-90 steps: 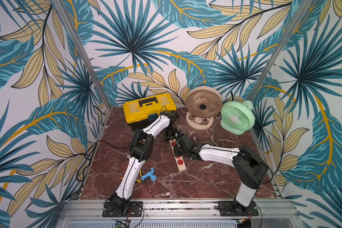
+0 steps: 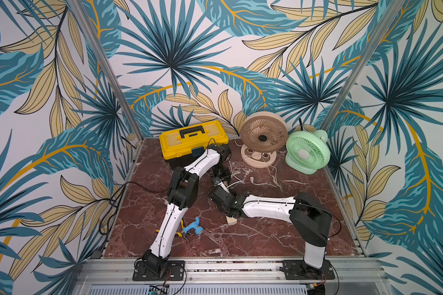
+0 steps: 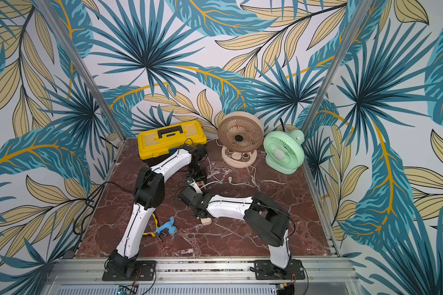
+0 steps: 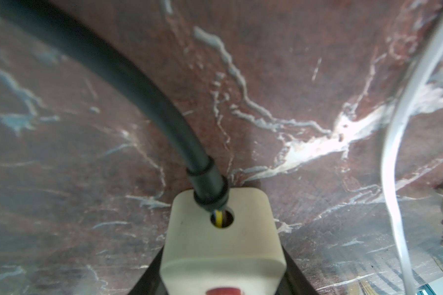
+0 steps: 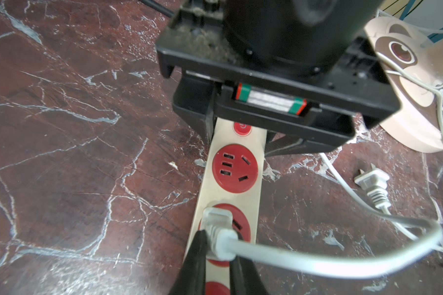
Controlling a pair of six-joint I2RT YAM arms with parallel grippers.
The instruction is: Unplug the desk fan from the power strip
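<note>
A cream power strip with red sockets lies on the marble table; in the left wrist view its end (image 4: 221, 245), with the black cord, sits between the fingers of my left gripper, shut on it. A white plug (image 5: 216, 228) is seated in a socket, its cable curving right. My right gripper is over the strip at that plug, fingertips part open at its near side; whether they touch it is unclear. A loose white plug (image 5: 374, 184) lies right of the strip. A beige fan (image 2: 263, 137) stands behind.
A yellow toolbox (image 2: 192, 142) stands back left, a mint fan (image 2: 307, 150) back right. Blue and yellow tools (image 3: 166, 227) lie front left. The table's front right is clear.
My right arm has moved left over the power strip, hiding more of it in the top left view. The left arm has stayed in place.
</note>
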